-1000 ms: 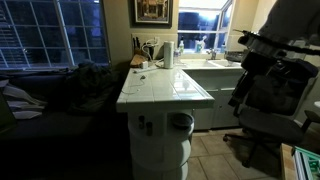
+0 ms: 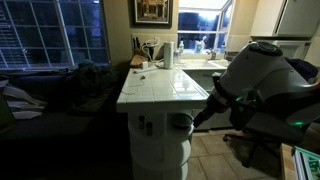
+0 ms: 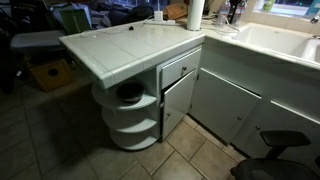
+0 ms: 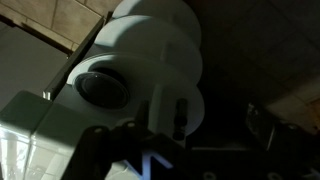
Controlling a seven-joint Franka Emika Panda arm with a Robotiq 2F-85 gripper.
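A dark round bowl (image 4: 102, 88) rests on the top tier of the rounded white shelves (image 4: 150, 42) at the end of the tiled counter; exterior view 2 shows the same bowl (image 3: 130, 92) under the counter's overhang. Farther along that tier stands a small dark upright object (image 4: 180, 118), too dim to identify. My gripper is open, its fingers wide apart at the bottom of the wrist view, and I see nothing held between them. In exterior view 1 the gripper (image 2: 205, 116) hangs near the counter corner, to the right of the bowl (image 2: 182, 121).
The white tiled countertop (image 2: 160, 84) overhangs the shelves, its corner close to the arm. A black office chair (image 2: 262, 125) stands behind the arm. Tiled floor (image 3: 185, 143) lies clear in front of the shelves.
The arm has swung left in exterior view 1, and the gripper has come from the right side down to the counter corner near the shelves. The bowl and small dark object have not moved.
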